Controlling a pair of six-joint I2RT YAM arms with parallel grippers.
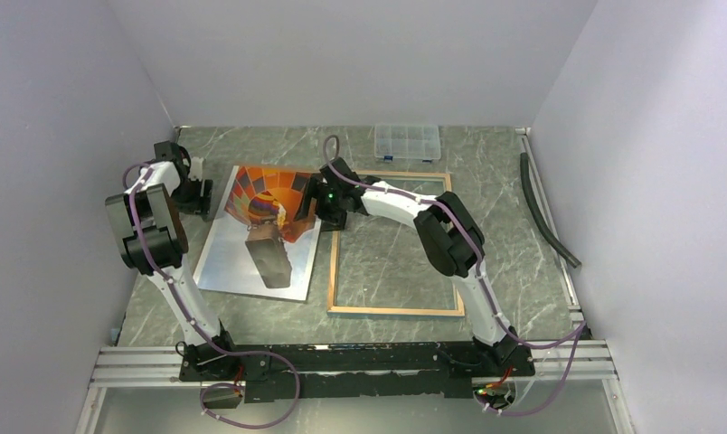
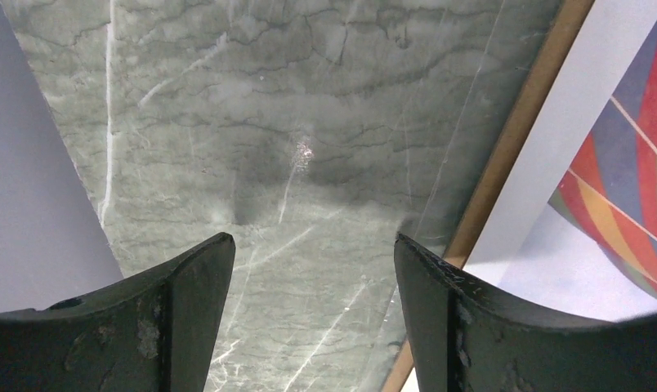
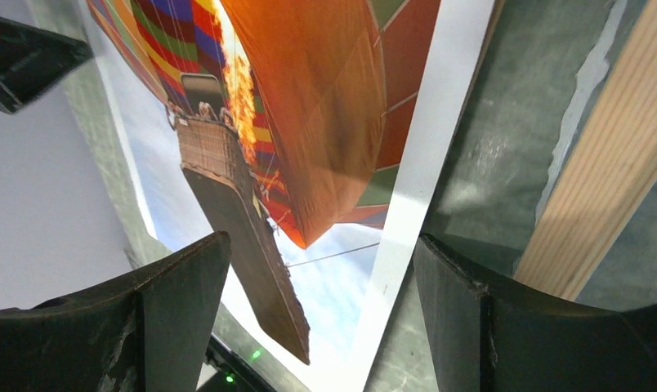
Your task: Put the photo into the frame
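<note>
The photo (image 1: 224, 262), a balloon picture on a stiff board, lies on the grey table to the left of the empty wooden frame (image 1: 396, 311). My left gripper stands open over bare table at the photo's left side. One of its fingers (image 2: 430, 282) is at the board's brown edge; nothing shows between them. My right gripper is open over the photo's right border. Its left finger (image 3: 203, 282) is above the picture, and the other finger (image 3: 444, 278) is at the outer side of the white edge, by the frame's wooden side.
A clear divided plastic box (image 1: 407, 143) sits at the back, behind the frame. A dark tube (image 1: 542, 212) lies along the right wall. Bare table (image 1: 269, 321) shows in front of the photo.
</note>
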